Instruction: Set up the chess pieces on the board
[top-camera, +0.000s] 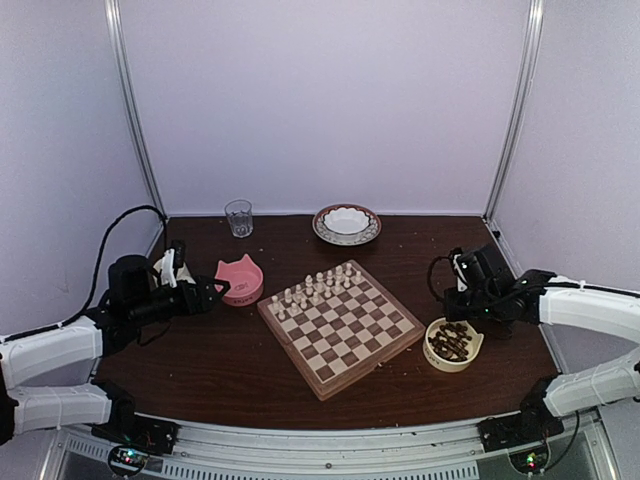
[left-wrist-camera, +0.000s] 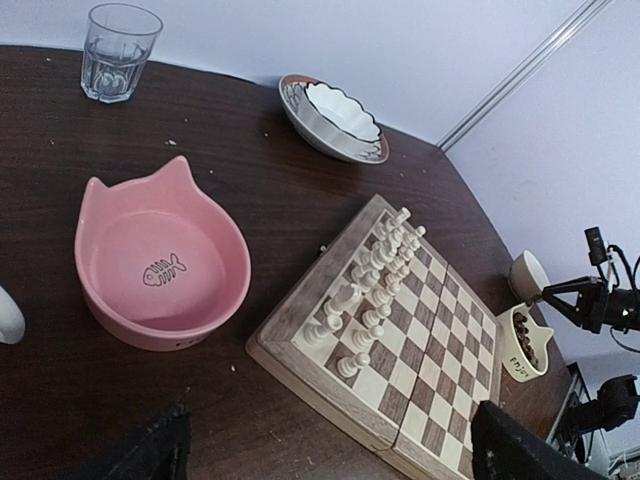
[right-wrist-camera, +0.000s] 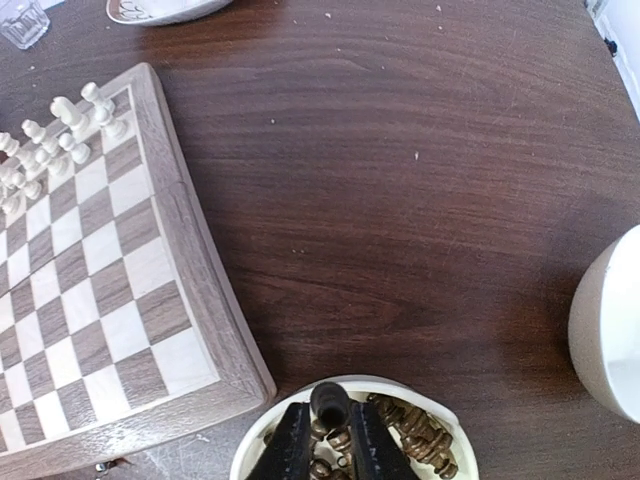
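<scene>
The wooden chessboard (top-camera: 340, 333) lies at an angle mid-table, with white pieces (top-camera: 318, 287) standing in two rows along its far-left side; its other squares are bare. Brown pieces (top-camera: 452, 342) fill a cream bowl (top-camera: 432, 355) to the right of the board. Just above that bowl, my right gripper is shut on a dark brown piece (right-wrist-camera: 330, 404), whose rounded end points at the camera. My left gripper (top-camera: 222, 288) hangs near the pink bowl, open and empty; its fingers (left-wrist-camera: 510, 450) spread wide at the lower edge of the left wrist view.
The empty pink bowl (left-wrist-camera: 165, 255) sits left of the board. A glass (top-camera: 238, 218) and a patterned plate (top-camera: 347, 238) stand along the back. A white container (right-wrist-camera: 612, 330) rises at the right edge of the right wrist view. The table's front strip is clear.
</scene>
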